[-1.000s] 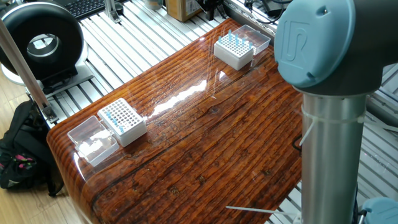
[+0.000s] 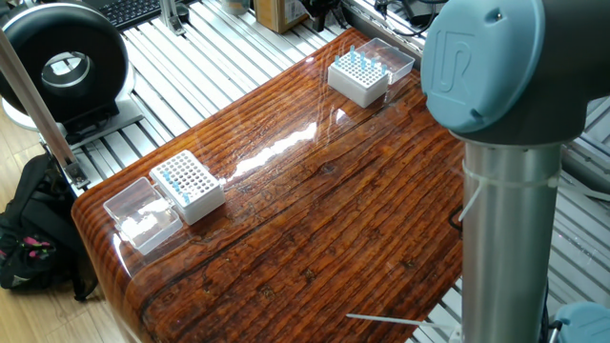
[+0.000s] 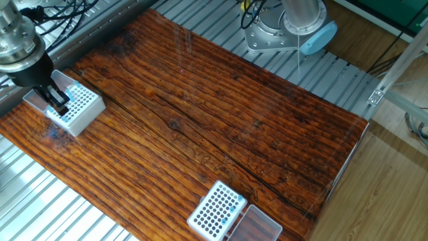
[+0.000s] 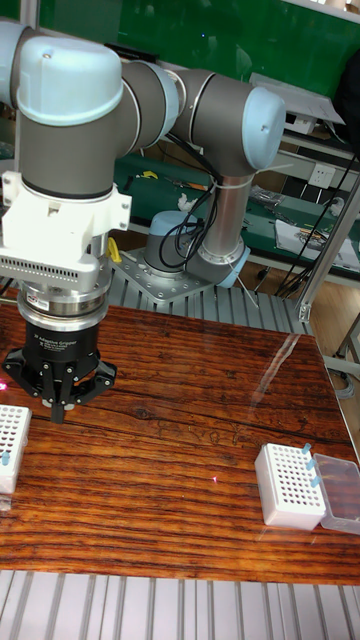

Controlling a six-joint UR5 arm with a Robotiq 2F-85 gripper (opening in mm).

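Two white racks with round holes stand on the glossy wooden table, each beside its open clear lid. In exterior view 1 the far rack (image 2: 359, 89) holds several upright blue tubes (image 2: 352, 54), and the near rack (image 2: 198, 203) has several blue pieces (image 2: 172, 181) low in its holes. My black gripper (image 4: 63, 407) points down in exterior view 3, to the right of the left rack (image 4: 10, 443) and above the table. Its fingertips look together, with nothing visible between them. In exterior view 2 the gripper (image 3: 61, 107) overlaps the left rack (image 3: 87, 119). Exterior view 1 does not show it.
A clear lid (image 3: 256, 226) lies open beside the lower rack (image 3: 215, 211). The table's middle (image 3: 180, 114) is bare. In exterior view 1 the robot's arm (image 2: 510, 219) covers the right side. Cables (image 3: 63, 20) run behind the table at the upper left.
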